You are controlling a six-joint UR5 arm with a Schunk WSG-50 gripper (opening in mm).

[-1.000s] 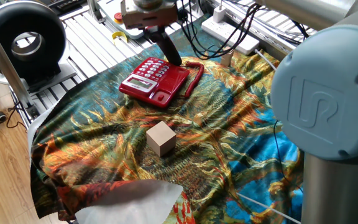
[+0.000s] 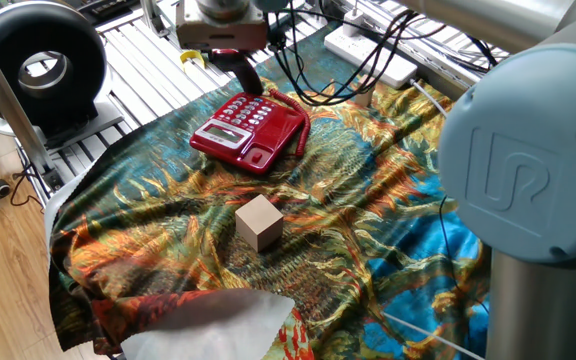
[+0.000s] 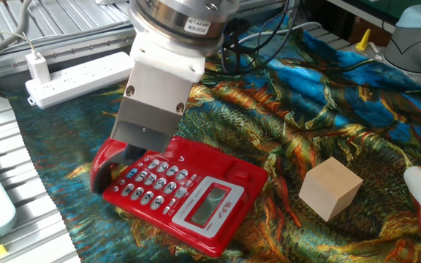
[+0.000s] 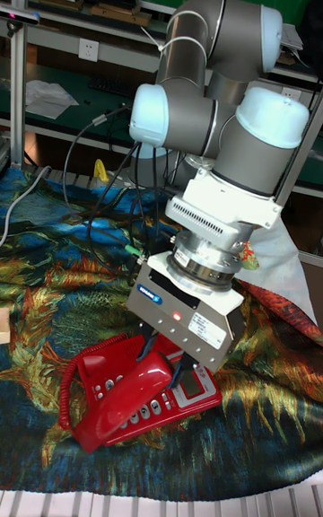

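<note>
A red desk phone (image 2: 248, 130) with silver keys and a small display lies on the patterned cloth. Its red handset (image 4: 132, 400) is off the cradle, tilted and held over the keypad side. My gripper (image 4: 161, 362) is shut on the handset, a dark finger showing on either side of it. In exterior view 2 the gripper's body hides much of the handset (image 3: 107, 162), leaving its curved end visible. The coiled red cord (image 2: 303, 125) runs from the handset along the phone's side. A plain wooden cube (image 2: 259, 222) sits on the cloth, apart from the phone.
A white power strip (image 3: 86, 79) lies behind the phone. Loose black cables (image 2: 343, 75) hang beside the gripper. The patterned cloth (image 2: 158, 200) is wrinkled, with a folded-over pale corner (image 2: 213, 328) at the front. A black ring-shaped object (image 2: 53, 65) stands at the left.
The gripper and handset have shifted left in exterior view 1, and the handset looks more foreshortened. Its cord has moved with it. Phone base and cube are unmoved.
</note>
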